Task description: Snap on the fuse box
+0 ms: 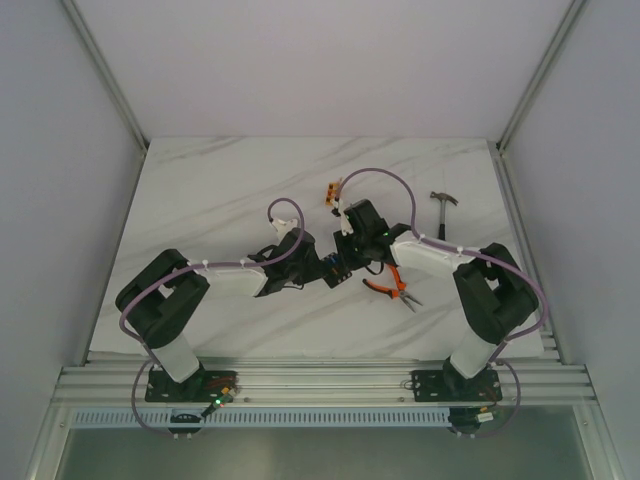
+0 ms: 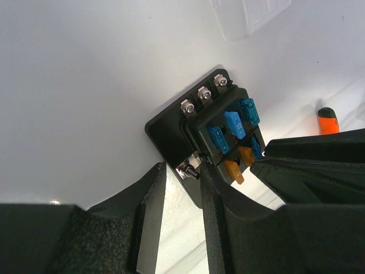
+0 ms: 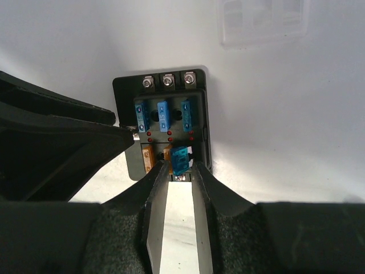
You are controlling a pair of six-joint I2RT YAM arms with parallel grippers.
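A black fuse box [image 2: 171, 137] carries a row of three metal screw terminals, blue fuses and orange fuses. My left gripper is shut at the box's edge, around a metal post there. My right gripper is part open over the box's near row, with a blue fuse [image 3: 180, 161] tilted between or just beyond its fingertips; whether it grips it I cannot tell. Both grippers meet over the box [image 1: 336, 270] in the top view.
A clear plastic tray [image 3: 262, 20] lies behind the box. Orange-handled pliers [image 1: 398, 292] lie to the right, a hammer [image 1: 442, 215] farther right, and an orange item [image 1: 333, 193] at the back. The table's left part is clear.
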